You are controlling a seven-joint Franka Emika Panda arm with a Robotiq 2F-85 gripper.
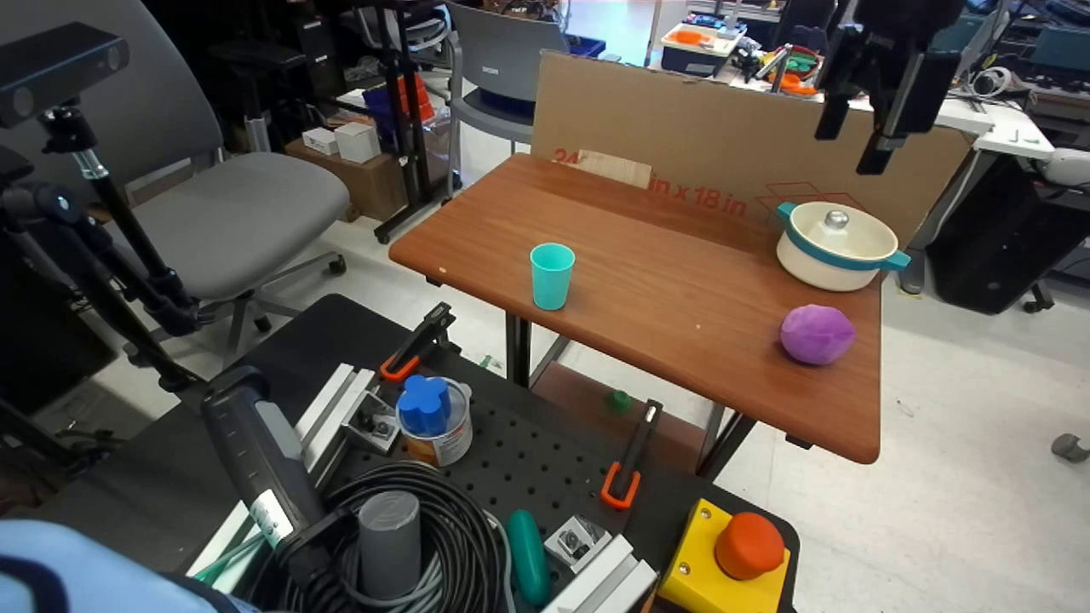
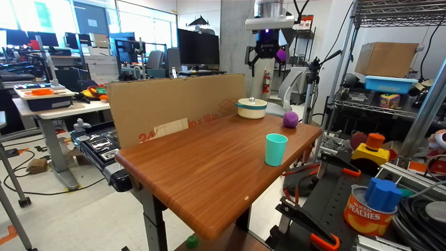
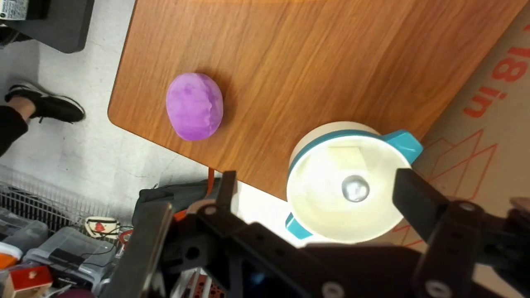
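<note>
My gripper [image 1: 854, 151] is open above the far right part of the table, its fingers spread and nothing between them. Below it stands a cream pot [image 1: 814, 267] with teal handles; its lid, topped by a silver knob [image 3: 355, 188], is on. In the wrist view the pot appears between my two fingers, some distance beneath them. A purple ball-like object [image 3: 194, 106] lies on the table near the corner, apart from the pot. Upright near the table's long edge is a turquoise cup [image 2: 276, 150], empty as far as its rim shows.
A cardboard sheet [image 2: 179, 98] walls off the back of the wooden table [image 2: 200, 167], close behind the pot. Along the front runs a black cart [image 1: 531, 460] with clamps, a can and a red stop button [image 1: 750, 545]. The table's middle is clear.
</note>
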